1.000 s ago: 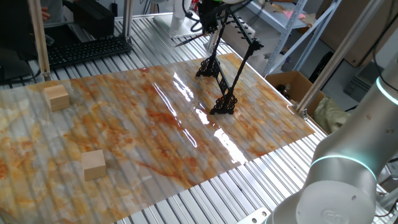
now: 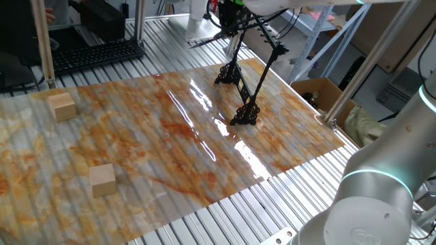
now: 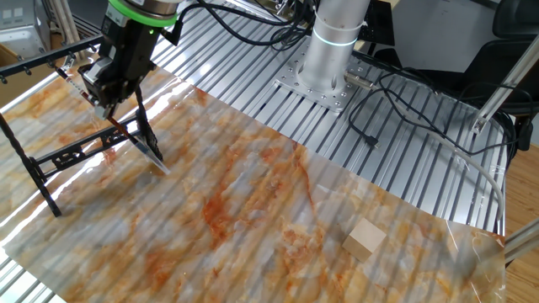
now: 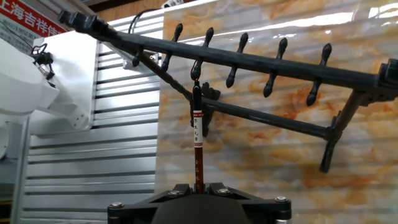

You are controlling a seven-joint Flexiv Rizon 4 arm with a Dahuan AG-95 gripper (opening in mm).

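Note:
A calligraphy brush (image 4: 198, 155) with a brown handle, a white label and a dark upper end is clamped in my gripper, which is shut on it. Its dark end meets the line of the hooked bar of the black brush rack (image 4: 267, 64) in the wrist view; whether they touch, I cannot tell. Exterior view 2 has the brush (image 3: 154, 156) slanting, pale tip down and to the right, below my gripper (image 3: 104, 109) beside the rack (image 3: 80, 151). In exterior view 1 the rack (image 2: 246, 112) stands upright, with my gripper partly hidden near its top.
Two wooden blocks (image 2: 62, 107) lie on the left of the marbled sheet (image 2: 157, 136), well away from the rack; one block (image 3: 365, 240) shows in exterior view 2. A keyboard (image 2: 95, 57) sits at the back left. The middle of the sheet is clear.
My gripper has shifted slightly to the right, towards the rack's top, with the brush still in it. The rack and the blocks have stayed in place.

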